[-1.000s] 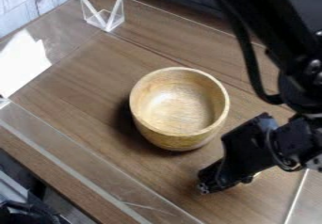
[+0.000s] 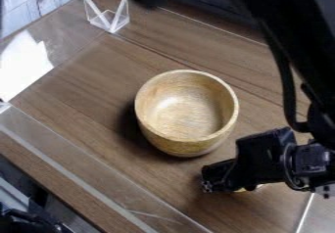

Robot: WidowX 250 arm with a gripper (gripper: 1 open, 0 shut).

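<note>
A light wooden bowl (image 2: 186,110) stands upright in the middle of the wooden table (image 2: 92,100). Just below and to the right of it, my black gripper (image 2: 210,180) is low over the tabletop, its tip apart from the bowl. Its fingers look shut, with nothing visible between them. A small pale yellowish object (image 2: 249,188) is partly hidden under the gripper body; I cannot tell what it is.
A clear acrylic holder (image 2: 108,17) stands at the back left, and a white patch (image 2: 20,66) lies at the left edge. Clear strips run along the table's left and front. The back and left of the tabletop are mostly free.
The arm has shifted slightly over the last second, with the gripper still low to the bowl's lower right. The bowl is unmoved.
</note>
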